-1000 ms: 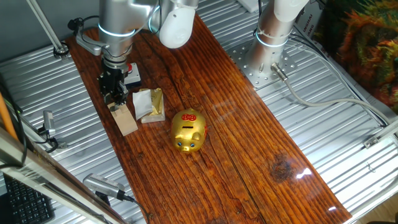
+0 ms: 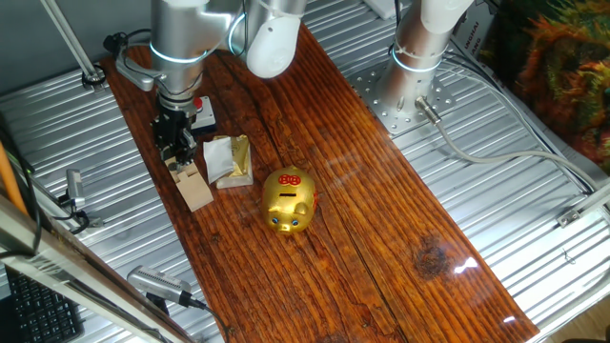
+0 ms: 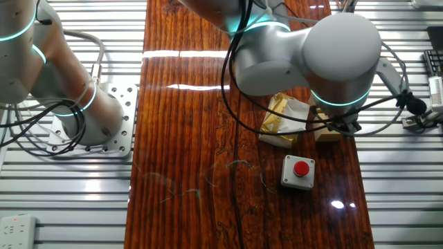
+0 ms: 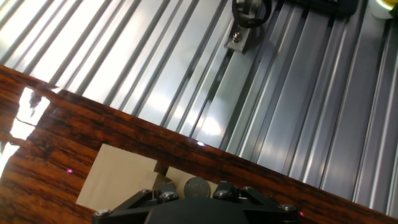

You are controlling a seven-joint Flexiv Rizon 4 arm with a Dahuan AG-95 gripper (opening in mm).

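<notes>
My gripper points down at the table's edge, over one end of a tan box (image 4: 118,177). In the wrist view its fingertips (image 4: 168,195) stand apart, with a round grey coin-like disc (image 4: 197,188) between them. Whether they touch the disc cannot be made out. The box shows two tan parts with a dark notch between them. From exterior view 1, the box (image 2: 195,191) lies lengthwise beneath the dark gripper (image 2: 176,152), which hides its far end. A gold piggy bank (image 2: 289,202) with a slot in its back stands farther right.
A white-and-gold packet (image 2: 229,161) lies right beside the box. Behind it is a red-button switch box (image 3: 298,171). My arm's base (image 2: 396,100) stands beyond the table's right edge. The wooden table (image 2: 381,238) is clear toward its front and right.
The tan box looked like one plain block before; now a notch shows near its far end and its near end sits slightly farther forward. My gripper has shifted very little.
</notes>
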